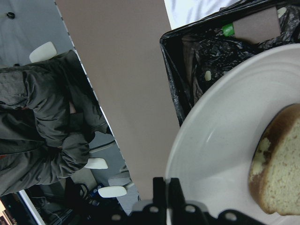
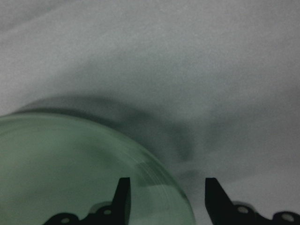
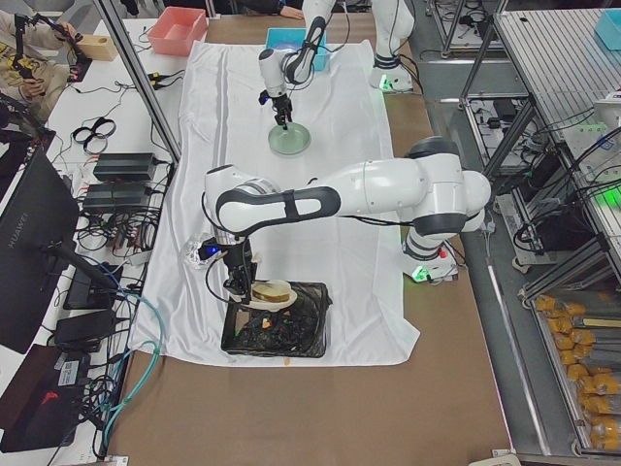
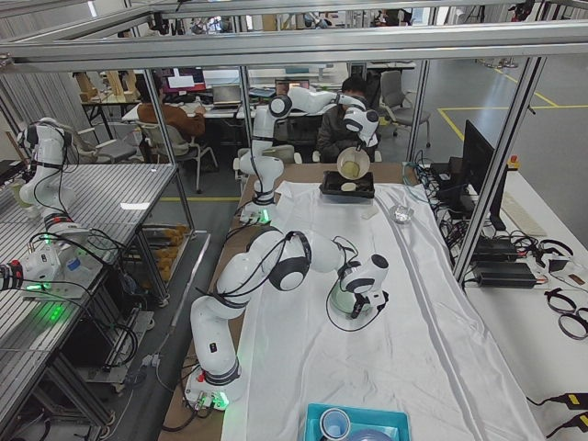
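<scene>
My left gripper is shut on the rim of a white plate (image 1: 211, 140) carrying a slice of bread (image 1: 279, 164), held over the black bag-lined tray (image 3: 301, 335) with scraps inside. My right gripper stands open just above a green plate (image 2: 75, 159) lying on the white cloth, its fingertips on either side of the plate's edge.
A blue bin (image 4: 395, 421) with a cup (image 4: 335, 423) is at the right arm's end. Crumpled silvery foil (image 4: 401, 214) lies beside the black tray. The cloth between the plates is mostly clear.
</scene>
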